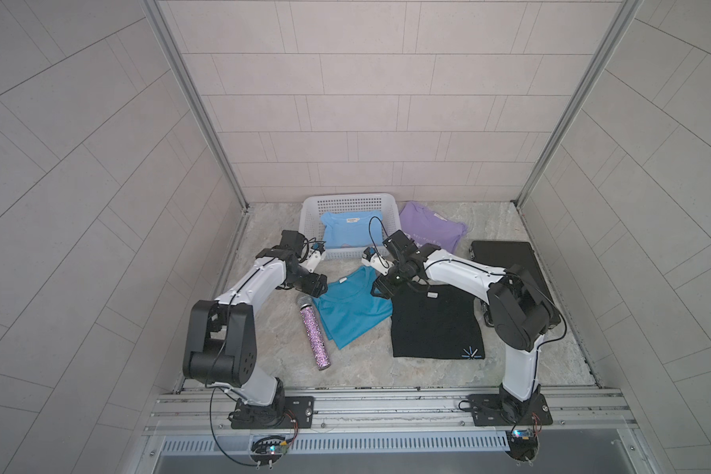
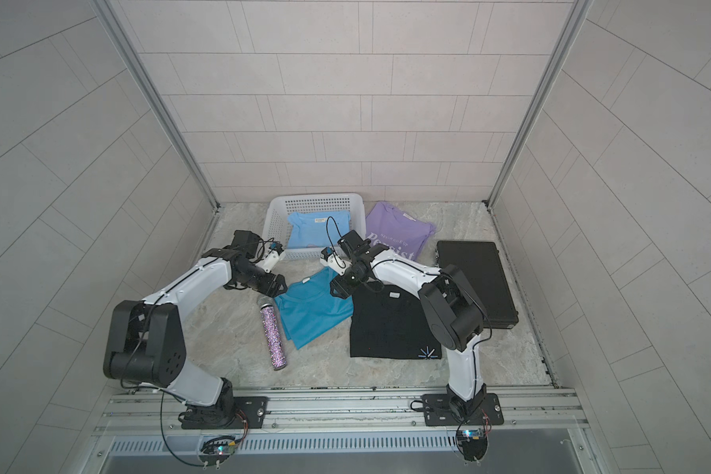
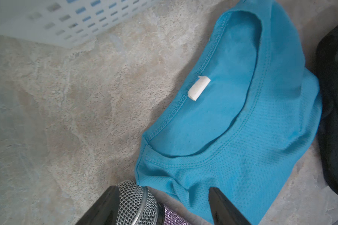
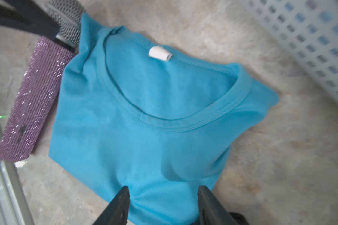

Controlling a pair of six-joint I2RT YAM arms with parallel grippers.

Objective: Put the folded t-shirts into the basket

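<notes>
A teal T-shirt [image 1: 347, 312] lies folded, somewhat rumpled, between my grippers. My left gripper is open above its left corner, by the microphone; my right gripper is part open over its right edge, with none of the shirt visibly gripped. A light blue T-shirt [image 1: 352, 227] lies in the white basket [image 1: 309, 217]. A purple T-shirt [image 1: 436, 222] lies right of the basket, and a black T-shirt [image 1: 434, 331] lies right of the teal one.
A glittery pink microphone [image 1: 316, 339] lies along the teal shirt's left side. A black case [image 2: 482, 276] sits at the right, partly under the right arm. Bare table shows at the left.
</notes>
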